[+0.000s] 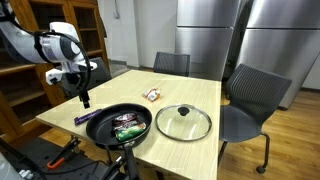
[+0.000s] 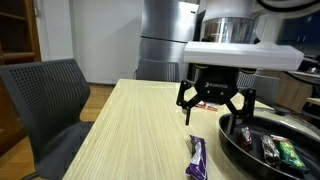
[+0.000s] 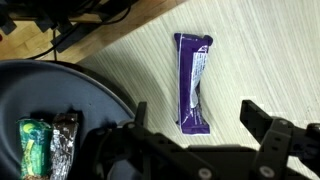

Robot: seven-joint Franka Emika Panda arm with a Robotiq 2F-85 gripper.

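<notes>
On the pale wooden table lies a purple-wrapped bar (image 3: 193,82), between the two fingers in the wrist view and nearer the top of that picture than the fingertips. My gripper is open above it, with nothing held. In exterior view 1 the gripper (image 1: 85,90) hangs over the left part of the table, above the bar (image 1: 88,117). Exterior view 2 shows the bar (image 2: 198,158) flat on the table below the gripper. Beside it stands a black pan (image 1: 92,126) holding several wrapped snacks (image 1: 127,125), one of them in green wrapping (image 3: 35,147).
A glass lid (image 1: 184,122) with a dark knob rests to the right of the pan. Farther back is a small orange-and-white packet (image 1: 152,95). Chairs (image 1: 250,105) stand around the table. Its middle and far end are mostly bare.
</notes>
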